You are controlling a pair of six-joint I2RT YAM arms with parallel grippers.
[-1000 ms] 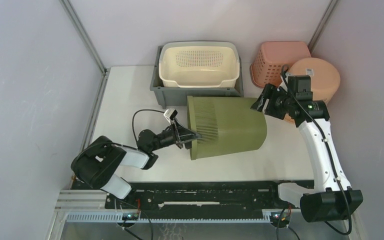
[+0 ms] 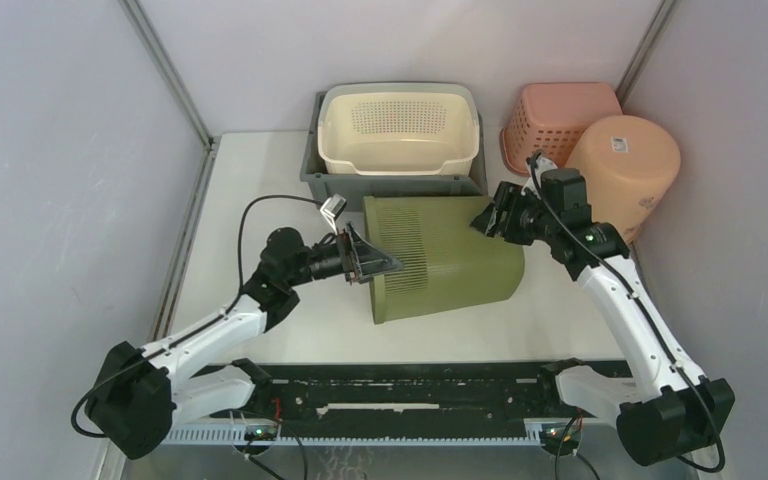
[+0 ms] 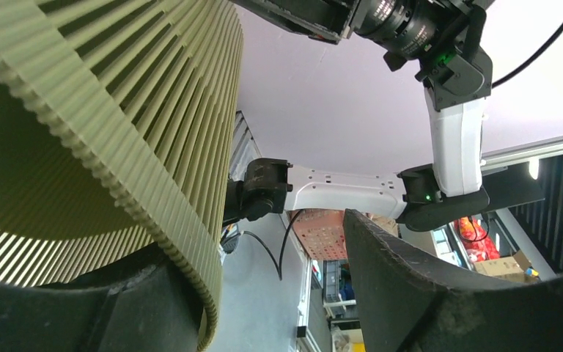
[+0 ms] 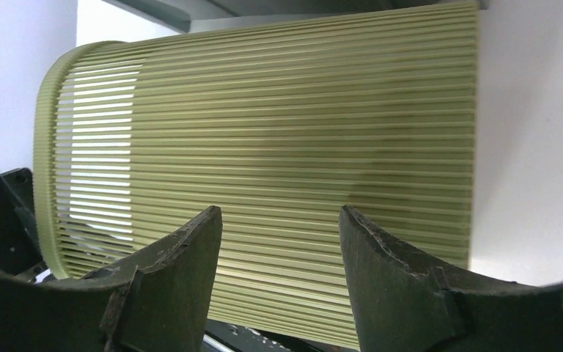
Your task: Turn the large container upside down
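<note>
A large olive-green slatted container (image 2: 455, 265) lies on its side on the white table, rim to the left. My left gripper (image 2: 380, 262) is at that rim; in the left wrist view the rim (image 3: 154, 191) runs down beside one finger, with a wide gap to the other. My right gripper (image 2: 485, 220) is part open over the right upper end of the container; in the right wrist view the slatted side (image 4: 278, 125) fills the space beyond its fingertips.
A grey bin (image 2: 315, 175) with a cream basket (image 2: 400, 150) stands behind the container. Pink baskets (image 2: 570, 100) and a peach bin (image 2: 630, 155) occupy the back right. The table's left and front strips are clear.
The container has shifted slightly left. My left arm has risen and extended at the rim; my right gripper has moved left and down across the container's end.
</note>
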